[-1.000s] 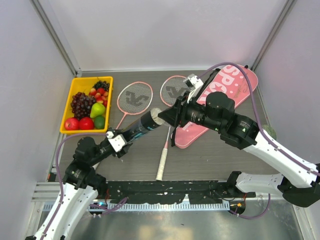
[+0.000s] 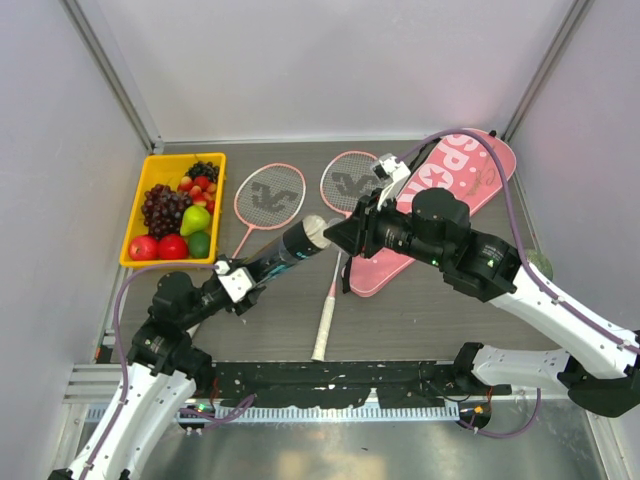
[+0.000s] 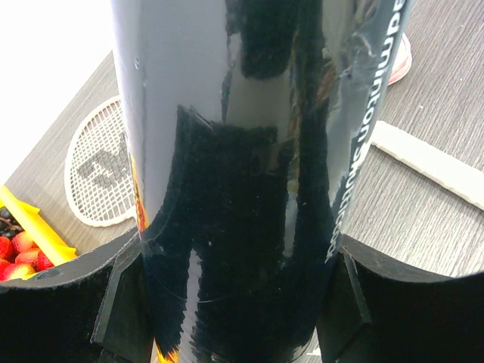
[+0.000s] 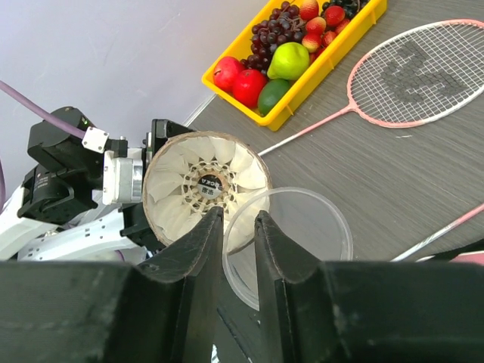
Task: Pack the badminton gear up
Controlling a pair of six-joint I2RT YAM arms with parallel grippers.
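My left gripper [image 2: 245, 280] is shut on a dark shuttlecock tube, which tilts up toward the centre; its open end shows white shuttlecock feathers [image 4: 181, 189] in the right wrist view. My right gripper [image 2: 345, 232] is just beside that end, with a clear plastic cap [image 4: 306, 227] at its fingertips, apart from the tube's rim or slightly overlapping it in view. Two pink rackets [image 2: 268, 195] [image 2: 350, 180] lie on the table, the right one with a white handle [image 2: 325, 325] toward the front. A pink racket bag [image 2: 460, 170] lies at the right.
A yellow crate [image 2: 136, 230] of fruit stands at the left. Walls enclose the back and sides. Bare table [image 2: 420, 320] shows at the front right and between the rackets.
My right gripper has moved slightly right, away from the tube's end. The left gripper and tube look still.
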